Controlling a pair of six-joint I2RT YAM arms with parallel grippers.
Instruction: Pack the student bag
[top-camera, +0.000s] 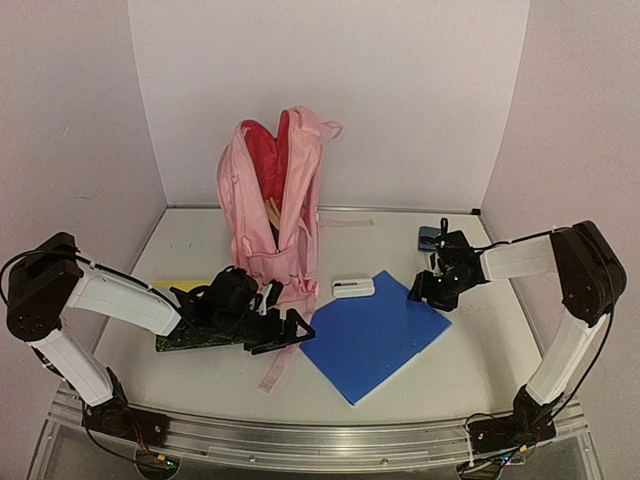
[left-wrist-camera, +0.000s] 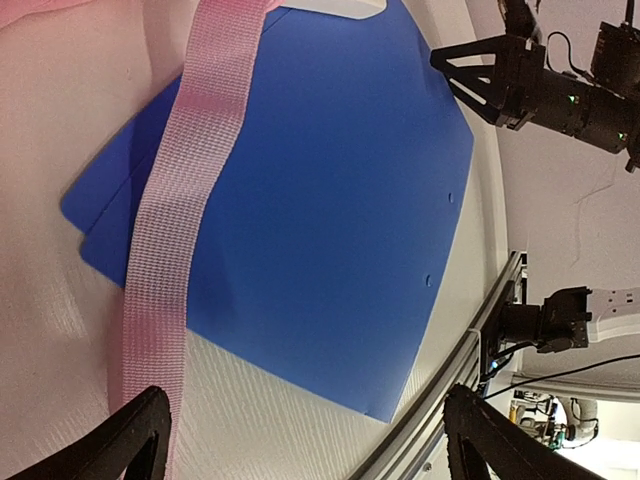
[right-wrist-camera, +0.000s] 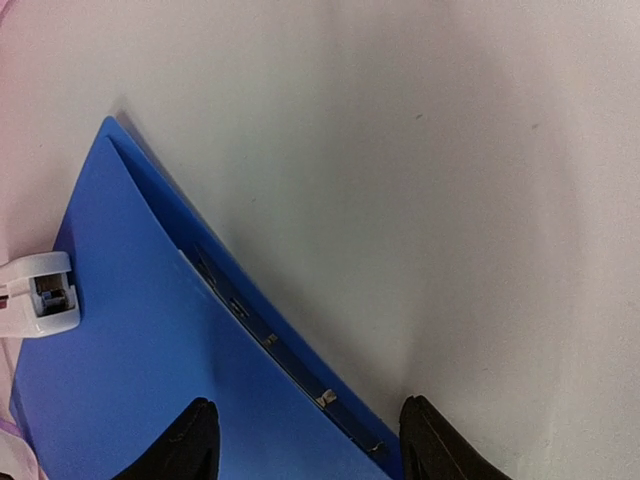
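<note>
The pink backpack (top-camera: 240, 205) stands upright at the back left, its red-lined mouth unzipped. A blue folder (top-camera: 372, 335) lies flat in the middle of the table, and a white stapler-like item (top-camera: 353, 288) sits by its upper left edge. At the folder's right corner is my right gripper (top-camera: 418, 292), its fingers apart; in the right wrist view one finger (right-wrist-camera: 185, 445) is over the folder and the other beyond its edge. My left gripper (top-camera: 293, 318) hovers open beside the folder's left corner, above the bag's pink strap (left-wrist-camera: 185, 200), which overlaps the folder.
A dark blue wallet-like item (top-camera: 429, 238) lies at the back right, partly hidden by the right gripper. Under the left arm are a yellow item (top-camera: 180, 284) and a dark patterned item (top-camera: 190, 342). Free table shows at the front right.
</note>
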